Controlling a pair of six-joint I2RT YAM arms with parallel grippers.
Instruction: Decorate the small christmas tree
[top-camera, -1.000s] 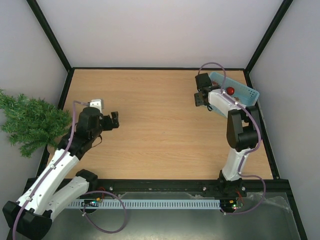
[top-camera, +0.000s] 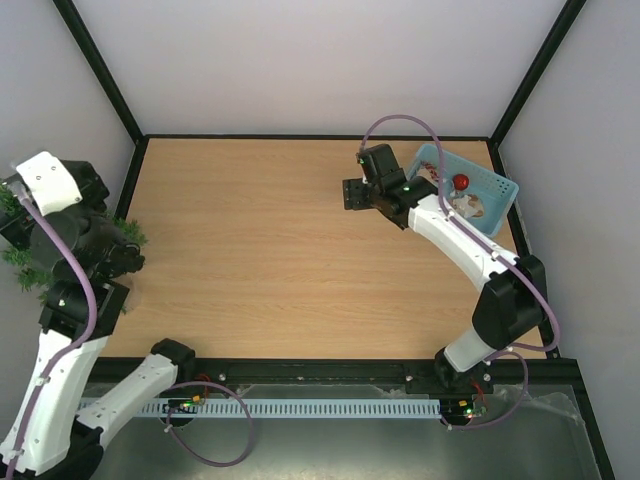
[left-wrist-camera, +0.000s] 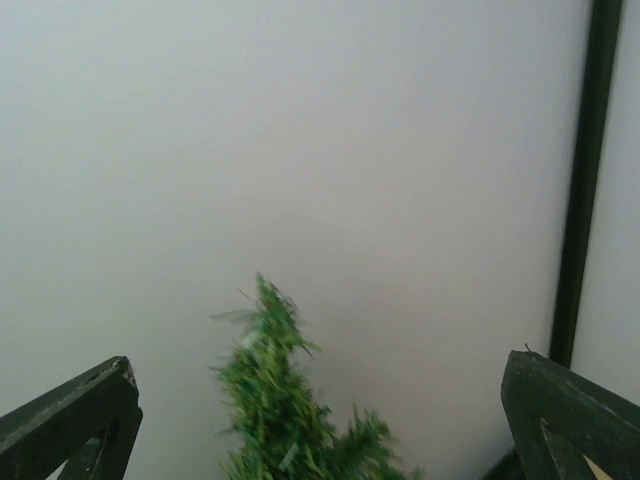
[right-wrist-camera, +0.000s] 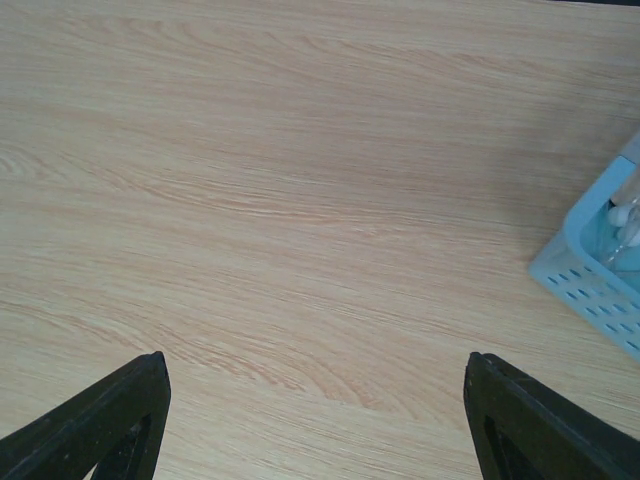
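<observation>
The small green tree (top-camera: 128, 230) stands at the left side, mostly covered by my left arm in the top view. Its tip (left-wrist-camera: 268, 380) rises between the fingers of my left gripper in the left wrist view; the fingers are wide open and hold nothing. My right gripper hangs over bare table left of the blue basket (top-camera: 497, 183). Its fingers stand apart with nothing between them. In the basket I see a red ball (top-camera: 460, 182) and other small ornaments, partly hidden by the right arm.
The basket's corner (right-wrist-camera: 575, 255) shows at the right of the right wrist view. The middle of the wooden table (top-camera: 280, 250) is clear. Pale walls and dark frame posts (top-camera: 105, 85) bound the workspace.
My left arm has swung left and up from over the table to in front of the tree. The right gripper has shifted left, away from the basket.
</observation>
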